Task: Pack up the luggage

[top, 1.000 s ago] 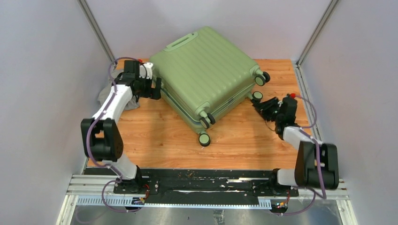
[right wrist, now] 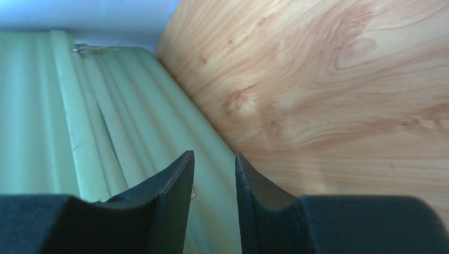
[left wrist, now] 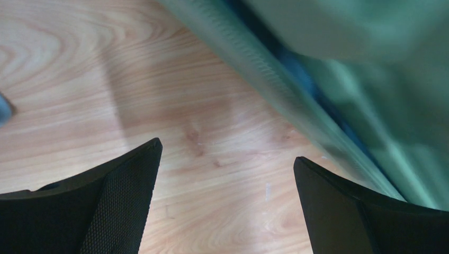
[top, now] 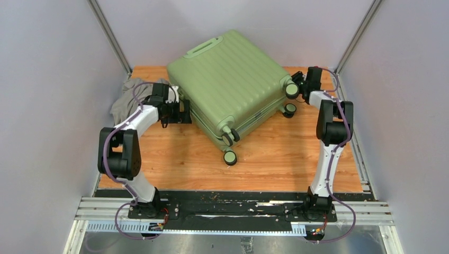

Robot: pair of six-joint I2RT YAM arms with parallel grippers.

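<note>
A large green hard-shell suitcase (top: 227,79) with black-and-green wheels lies diagonally, lid on top, on the wooden floor board (top: 265,159). My left gripper (top: 180,111) stands open at its left side; in the left wrist view the green shell (left wrist: 402,116) runs past the fingertips, with only wood between them. My right gripper (top: 298,79) is at the suitcase's back right corner, behind a wheel; in the right wrist view its fingertips (right wrist: 180,169) are a small way apart beside the green shell (right wrist: 116,127), with nothing seen held.
A crumpled grey cloth (top: 127,100) lies at the left, partly under my left arm. The front and right front of the board are clear. White walls stand close at the back and both sides.
My right gripper has swung back to the suitcase's back corner. My left gripper has shifted down and slightly right along the suitcase's side. The back-right top wheel has swivelled slightly.
</note>
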